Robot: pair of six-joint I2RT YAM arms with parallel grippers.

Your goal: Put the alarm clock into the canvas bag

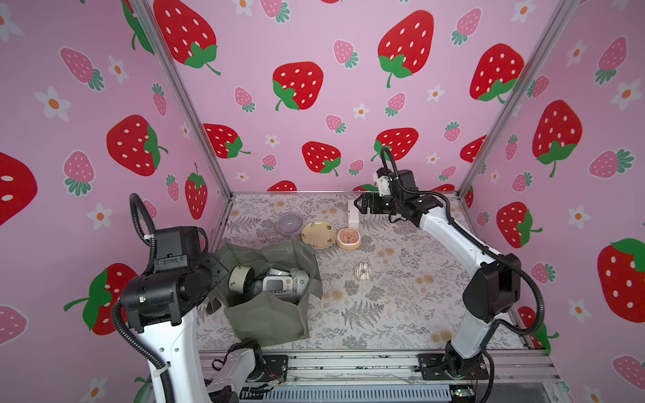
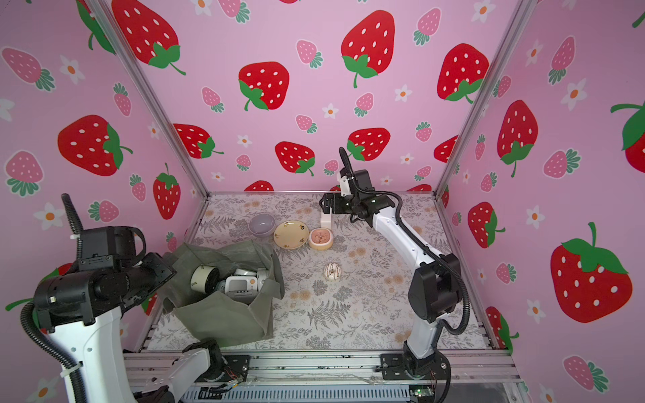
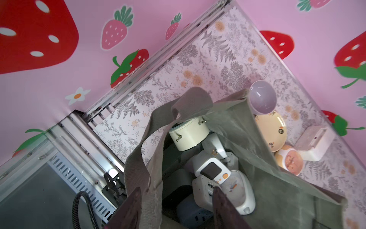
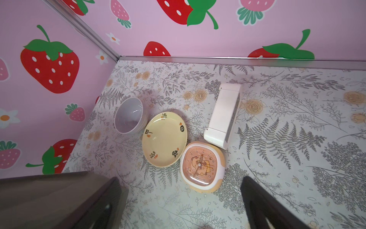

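The pink-faced alarm clock (image 4: 202, 166) with a cream rim lies on the table beside a yellow plate (image 4: 164, 137). My right gripper (image 1: 366, 203) hangs above the back of the table, open, with the clock below it in its wrist view. The olive canvas bag (image 1: 265, 319) stands open at the front left, holding a cream round clock (image 3: 188, 137) and several white and grey devices. My left gripper is over the bag, open, with a strap near its fingers.
A lilac bowl (image 4: 127, 116) sits left of the plate. A white box (image 4: 223, 110) stands behind the clock. A striped round object (image 1: 362, 271) lies at middle front. The table's right side is clear.
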